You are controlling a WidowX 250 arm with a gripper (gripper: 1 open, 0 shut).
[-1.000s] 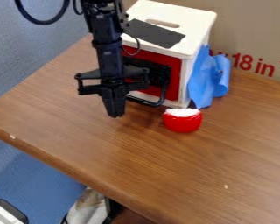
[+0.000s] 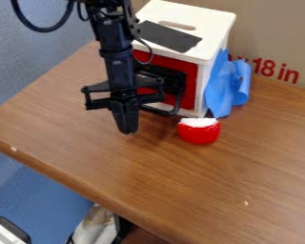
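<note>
My gripper (image 2: 126,122) points down over the wooden table (image 2: 168,186), in front of a white box (image 2: 186,24) with a red front and a black handle. Its fingers look close together; whether anything is between them is unclear. A red round object (image 2: 198,134) with a white top sits on the table to the right of the gripper. A blue cloth-like item (image 2: 228,86) lies against the box's right side.
A cardboard box (image 2: 281,43) stands behind at the right. The front and right of the table are clear. The table's left edge drops to a blue surface.
The gripper has shifted very slightly. The objects on the table have not moved.
</note>
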